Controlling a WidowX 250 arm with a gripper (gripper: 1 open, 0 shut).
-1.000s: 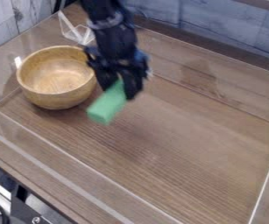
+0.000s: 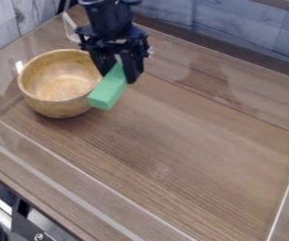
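A green block [image 2: 107, 90] hangs from the black gripper [image 2: 119, 65] in the upper left of the camera view, tilted, beside the right rim of a round wooden bowl. The gripper is shut on the block; its fingertips are partly hidden. The bowl [image 2: 43, 82] stands on the left of the wooden surface.
The wooden surface [image 2: 187, 151] is clear in the middle and right. Pale walls edge it at the back and sides. Some white and dark items show at the lower left corner, outside the surface.
The gripper carried the green block up and slightly left toward the bowl.
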